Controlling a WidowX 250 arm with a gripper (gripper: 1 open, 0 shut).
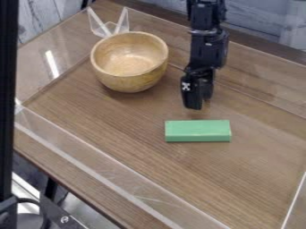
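My black gripper (pixel 198 88) hangs over the wooden table, right of a tan bowl (pixel 129 79) and above a green rectangular block (pixel 198 131). Its fingers are dark against the wood, with no held object visible. The block lies flat on the table, apart from the gripper.
A clear, folded, pointed object (pixel 107 25) stands behind the bowl near the table's back left. The front and right parts of the table (pixel 143 170) are clear.
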